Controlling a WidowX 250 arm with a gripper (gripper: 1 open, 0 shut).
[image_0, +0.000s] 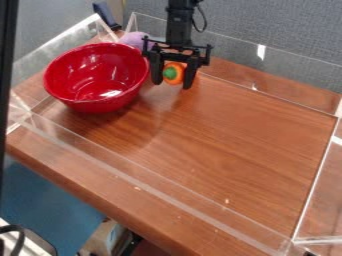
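My black gripper is at the back of the wooden board, just right of a red bowl. An orange object with a green part sits between or just behind its fingers; I cannot tell whether the fingers touch it. A purple object lies behind the bowl, partly hidden by the bowl and arm.
Clear acrylic walls border the board. The centre and right of the board are bare. A blue floor with some clutter shows at the lower left.
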